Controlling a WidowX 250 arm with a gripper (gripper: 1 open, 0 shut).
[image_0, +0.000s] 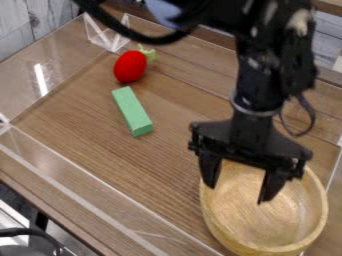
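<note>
My black gripper (249, 160) hangs over a wooden bowl (274, 228) at the front right, its two fingers spread apart. The gripper is blurred and hides the back part of the bowl; I see nothing held between the fingers.
A green block (131, 110) lies on the wooden table (94, 160) at the left. A red object (130, 67) with a small green item near it is at the back, beside a clear item at the top left. The middle left of the table is clear.
</note>
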